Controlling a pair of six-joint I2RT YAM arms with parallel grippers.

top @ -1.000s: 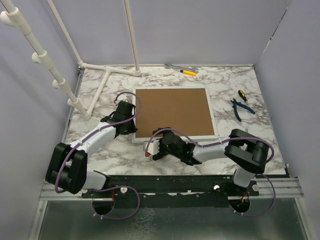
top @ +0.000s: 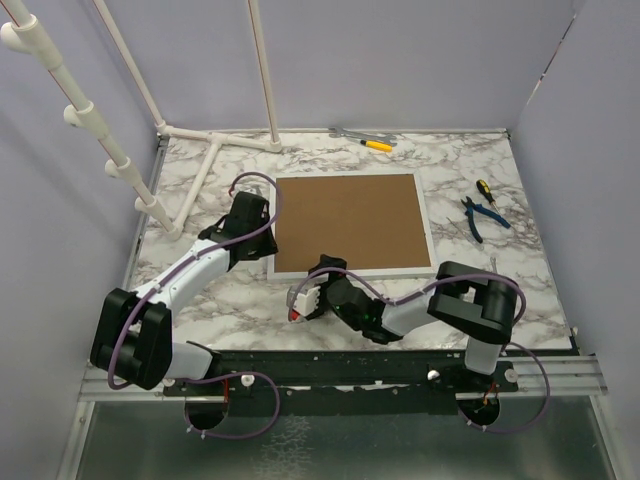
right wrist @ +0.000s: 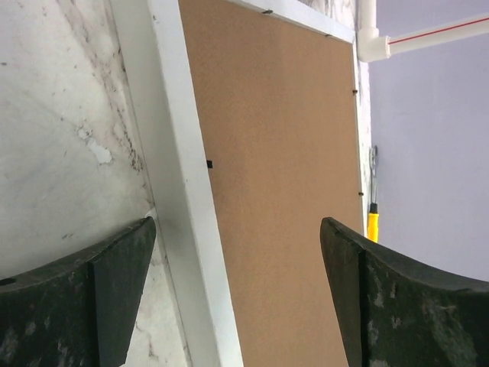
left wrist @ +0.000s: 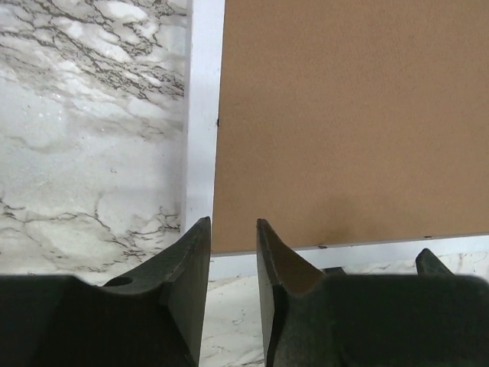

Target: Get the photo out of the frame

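The white picture frame (top: pixel 430 240) lies with its brown backing board (top: pixel 350 215) facing up; no photo shows. Small dark tabs (right wrist: pixel 209 164) stick out from its inner edges over the board. At the frame's near-left corner my left gripper is part open, its fingertips apart with nothing visible held between them. My right gripper stands wide open at the near rail (right wrist: pixel 179 153), one finger on the outer side and the other over the board. In the top view the right gripper's tips are partly hidden by its own body.
Pliers (top: pixel 474 218) and a small screwdriver (top: pixel 486 193) rest on the marble table to the right. A yellow-handled tool (top: pixel 376 145) lies behind the frame. White pipes (top: pixel 200 185) stand at the back left.
Over the last second the frame has shifted slightly right and away from me, and my left gripper has moved with it. Its fingers closed at the near-left corner but didn't get hold of the frame. The right arm's elbow has swung a little left.
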